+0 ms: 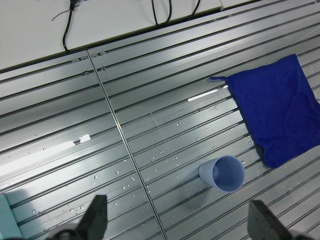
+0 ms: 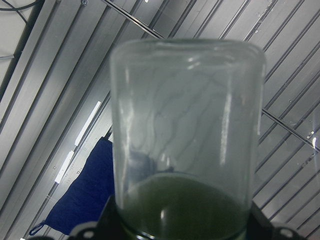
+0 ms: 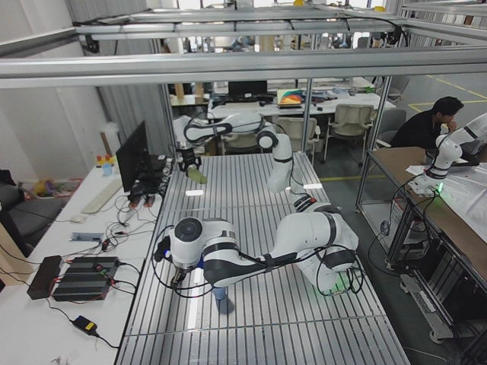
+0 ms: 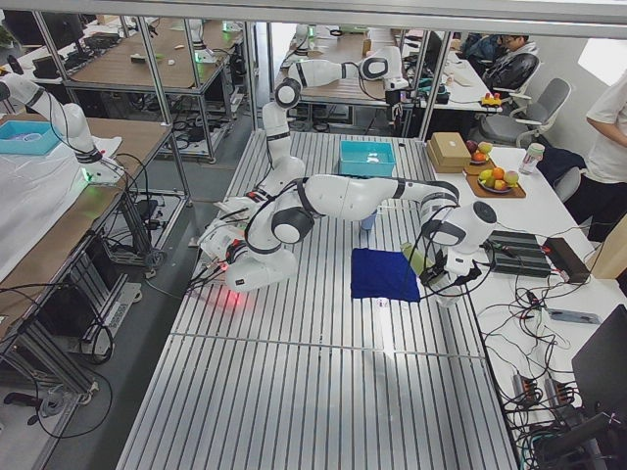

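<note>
My left gripper hangs open over the slatted metal table, nothing between its fingers. Below it a pale blue cup stands beside a folded dark blue cloth; this cup also shows under the near arm in the camera left view. My right gripper is shut on a greenish translucent cup, which fills much of the right wrist view and is seen at the far end of the table in the camera left view; the cloth lies below it.
A teal bin sits at one end of the table. A side desk with cables, boxes and a monitor runs along the table's edge. The middle and other end of the slatted table are largely bare.
</note>
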